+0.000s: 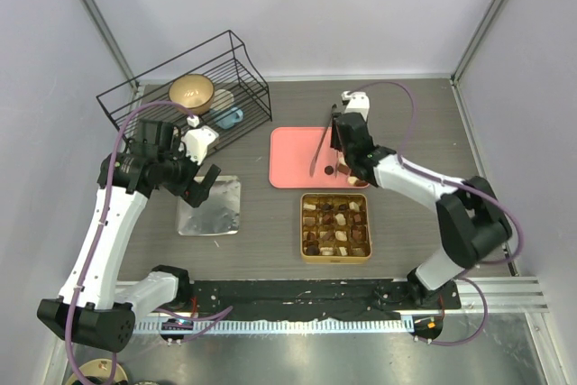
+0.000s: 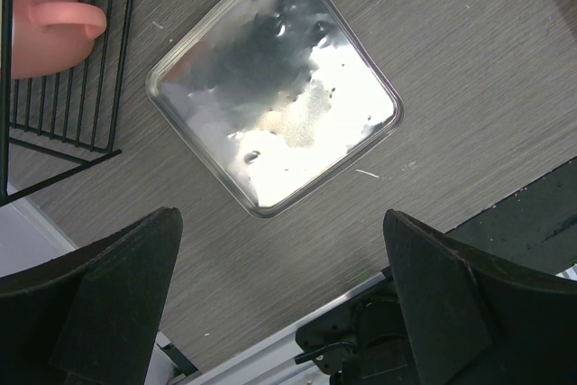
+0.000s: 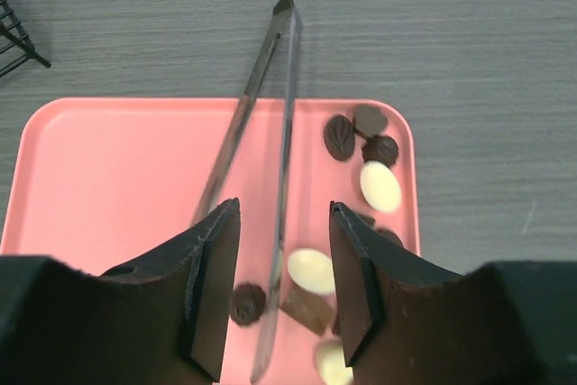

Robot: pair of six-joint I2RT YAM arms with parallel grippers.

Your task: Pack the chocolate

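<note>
Several brown and white chocolates lie on the pink tray (image 1: 293, 158), mostly along its right side; three are white chocolates (image 3: 380, 187). Metal tongs (image 3: 223, 164) with spread legs slant across the tray, their joined end past its far edge. My right gripper is open above the tray, one tong leg (image 3: 285, 146) showing between its fingers. Whether the fingers touch the tongs I cannot tell. Rows of chocolates sit in the gold box (image 1: 335, 259) in front of the tray. My left gripper hangs open and empty near the flat silver lid (image 2: 288, 96).
A black wire rack (image 1: 236, 65) at the back left holds a tan bowl (image 1: 192, 93) and a cup (image 1: 231, 118). Table between lid and gold box is clear, as is the strip right of the tray.
</note>
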